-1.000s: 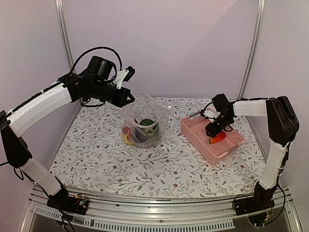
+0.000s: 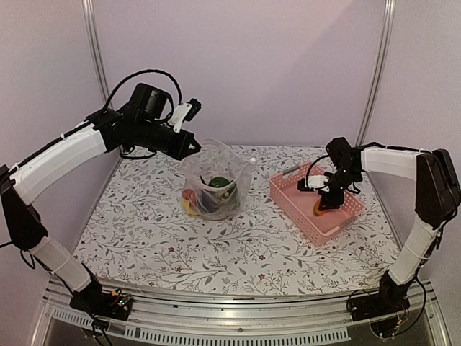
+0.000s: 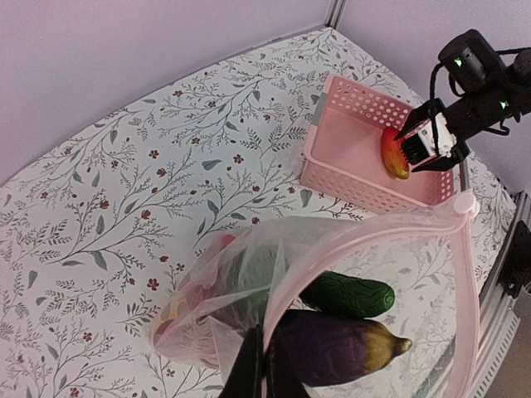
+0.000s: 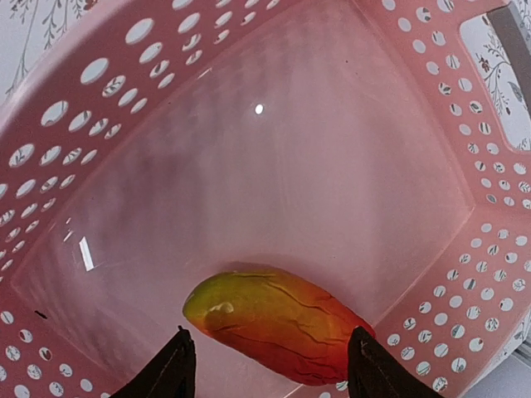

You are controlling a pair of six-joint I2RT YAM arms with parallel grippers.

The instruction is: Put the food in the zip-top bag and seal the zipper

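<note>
A clear zip top bag stands open-mouthed on the table, its rim pinched at the upper left by my left gripper. In the left wrist view, my left gripper is shut on the edge of the bag. Inside the bag are an eggplant, a green cucumber-like vegetable and other food partly blurred by the plastic. A mango, red to yellow-green, lies on the basket floor. My right gripper is open over it, a finger near each end of the mango.
The mango's pink perforated basket stands at the table's right, its walls rising around my right gripper. Bare patterned tablecloth lies in front of the bag and between bag and basket.
My right gripper moved right, over the mango. The left arm and the bag have stayed still.
</note>
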